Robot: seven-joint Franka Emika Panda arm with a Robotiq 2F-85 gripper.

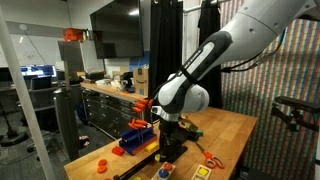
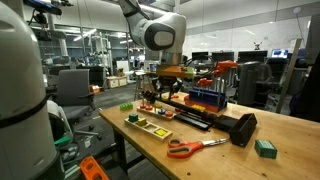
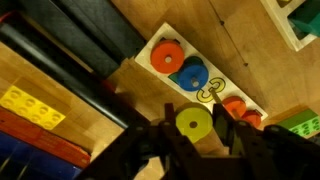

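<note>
A yellow disc (image 3: 194, 122) is held between the fingertips of my gripper, which is shut on it. Beside it in the wrist view lies a white board (image 3: 203, 78) carrying a red disc (image 3: 167, 56), a blue disc (image 3: 193, 74) and a red-orange disc (image 3: 235, 106). A bare spot with a printed mark shows on the board between the blue and red-orange discs, close to the yellow one. Whether the yellow disc touches the board cannot be told. In exterior view 1, the gripper (image 1: 172, 154) is low over the table, near the board.
A wooden tray (image 2: 150, 129) with coloured pieces stands near the board. Red-handled scissors (image 2: 195, 147), a black box (image 2: 238, 130) and a green block (image 2: 265, 149) lie on the table. Black bars (image 3: 75, 70) run alongside the board, with a yellow brick (image 3: 32, 106) beyond.
</note>
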